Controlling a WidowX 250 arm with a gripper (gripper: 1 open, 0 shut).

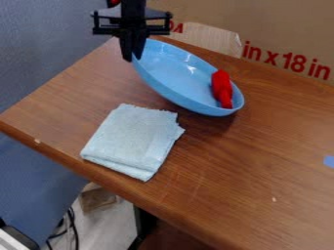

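A blue oval plate (177, 76) lies at the back of the wooden table, with a red pepper-like object (222, 89) on its right end. My dark gripper (132, 51) is at the plate's back-left rim, fingers pointing down; whether it grips the rim is hard to tell. A folded pale cloth (131, 141) lies in the front left of the table.
The wooden table (268, 186) is clear at the right, apart from a small blue patch at its edge. A cardboard box (287, 29) stands behind it. The table's left edge drops to the floor.
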